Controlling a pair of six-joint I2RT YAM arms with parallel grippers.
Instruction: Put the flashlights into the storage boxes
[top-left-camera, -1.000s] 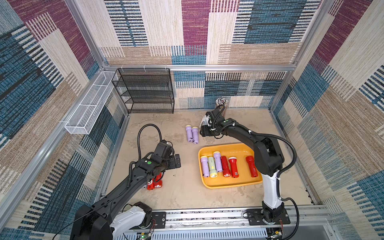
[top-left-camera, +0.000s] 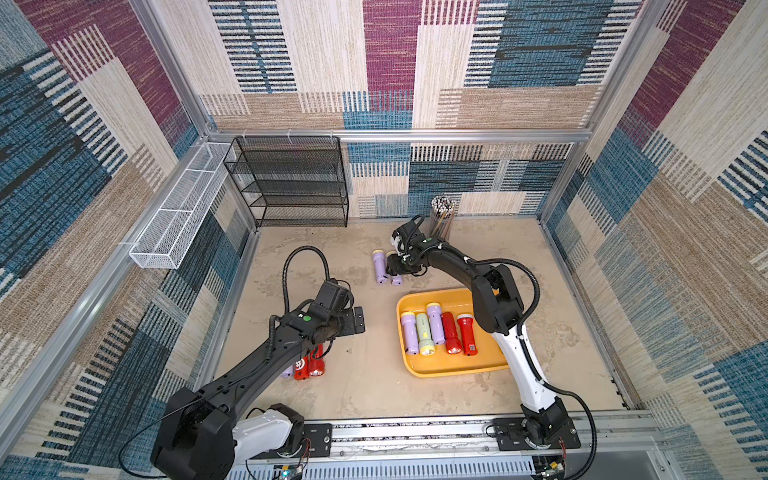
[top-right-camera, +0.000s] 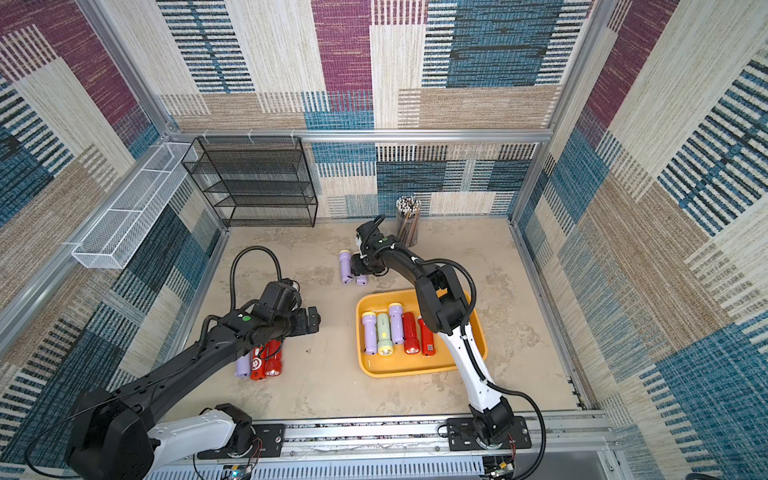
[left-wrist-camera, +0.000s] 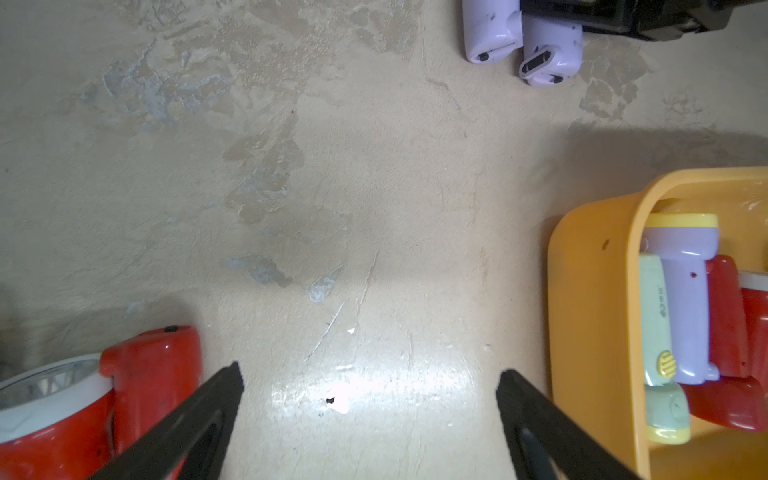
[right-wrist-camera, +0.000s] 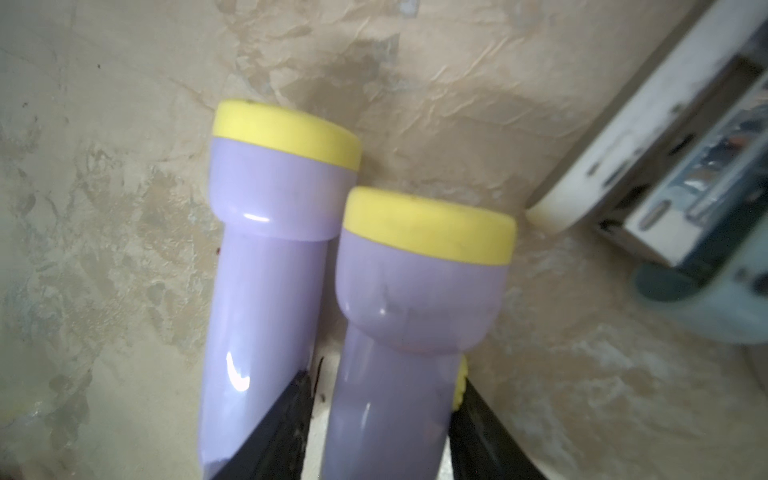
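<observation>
Two lavender flashlights with yellow rims lie side by side at the back of the table. In the right wrist view, the left one is free. My right gripper has its fingers on either side of the other flashlight's body, with a slim gap by the left finger. The orange box at the front right holds lavender, green and red flashlights, lying in a row. My left gripper is open and empty over bare table. Red flashlights lie at its left, with a lavender one beside them.
A cup of thin sticks stands just behind the right gripper. A black wire rack is at the back left and a white wire basket hangs on the left. Between the left gripper and the box the table is clear.
My right gripper has moved left onto the right-hand lavender flashlight, and that arm now covers the box's right part. The left arm shifted slightly right.
</observation>
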